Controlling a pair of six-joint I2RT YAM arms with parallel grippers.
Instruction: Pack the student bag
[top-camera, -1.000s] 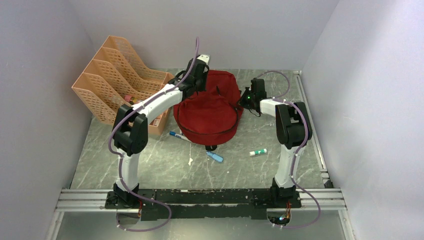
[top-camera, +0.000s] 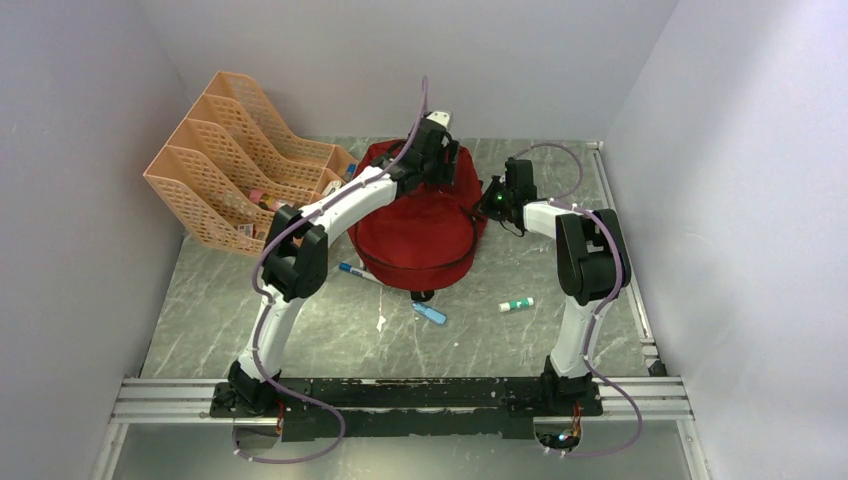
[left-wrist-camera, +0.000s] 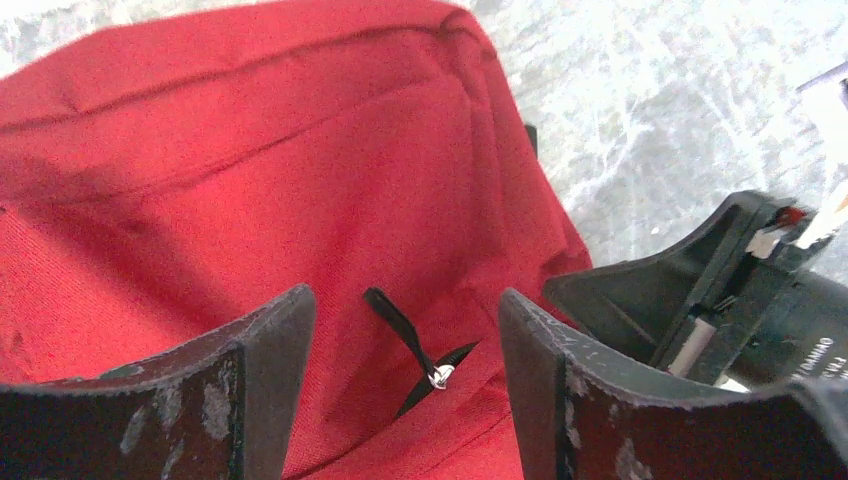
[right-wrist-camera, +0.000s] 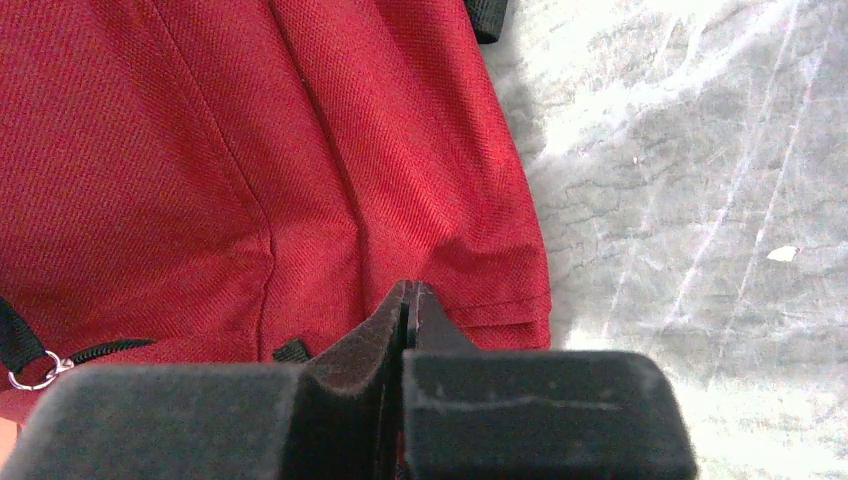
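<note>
The red bag (top-camera: 415, 235) lies open-side up in the middle of the table, its dark zipper running round the rounded front. A black zipper pull with a metal ring (left-wrist-camera: 408, 335) shows in the left wrist view. My left gripper is over the bag, open, its fingers on either side of that pull with empty space between. At the bag's right edge is my right gripper, its fingertips together against the red cloth. Whether any fabric is pinched there cannot be seen. The bag's inside is hidden.
A tan slotted organizer (top-camera: 215, 150) with a few small items stands at the left. On the table lie a blue marker (top-camera: 358, 272), a light blue bottle (top-camera: 430, 313) and a green-white glue stick (top-camera: 516, 304). The right front of the table is mostly clear.
My left gripper has moved right across the back of the bag, from its left side toward the right, and now covers the zipper pull. The right gripper has stayed nearly still at the bag's edge.
</note>
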